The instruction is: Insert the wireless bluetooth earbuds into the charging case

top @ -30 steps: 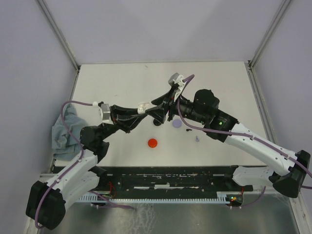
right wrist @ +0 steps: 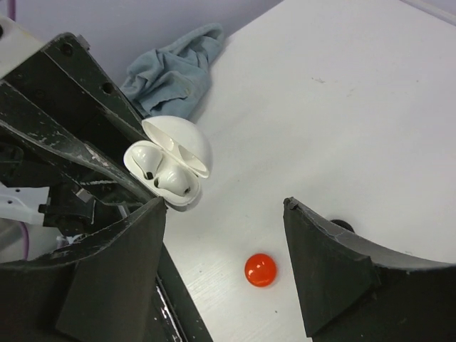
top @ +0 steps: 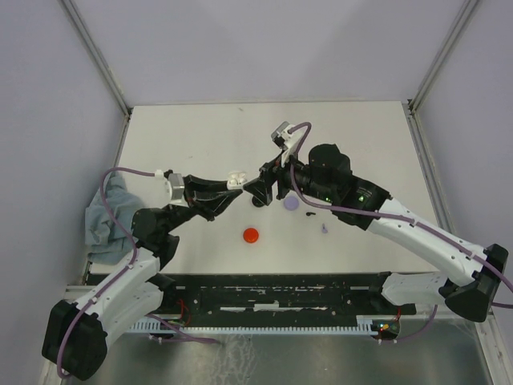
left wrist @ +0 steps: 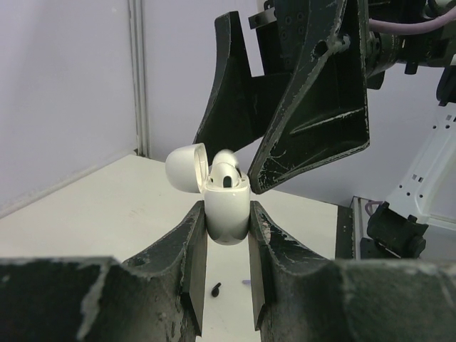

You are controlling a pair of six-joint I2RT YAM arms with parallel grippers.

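The white charging case (left wrist: 227,217) is upright with its lid (left wrist: 187,168) swung back, and my left gripper is shut on its body. Looking in from the right wrist view, I see two white earbuds, one earbud (right wrist: 146,159) nearer the left fingers and the other earbud (right wrist: 176,179) beside it, both lying down in the case's wells. My right gripper is spread wide with nothing between its fingers. In the left wrist view its dark fingers (left wrist: 313,121) hang just above and behind the case.
A red disc (top: 251,235), a black disc (top: 257,201) and a purple disc (top: 291,204) lie on the white table (top: 192,128). A blue cloth (top: 112,212) is bunched at the left edge. The far part of the table is bare.
One earbud was sticking out tilted at the case's side; now it lies down in its well. My right gripper has shifted beside the case. The left gripper has stayed put.
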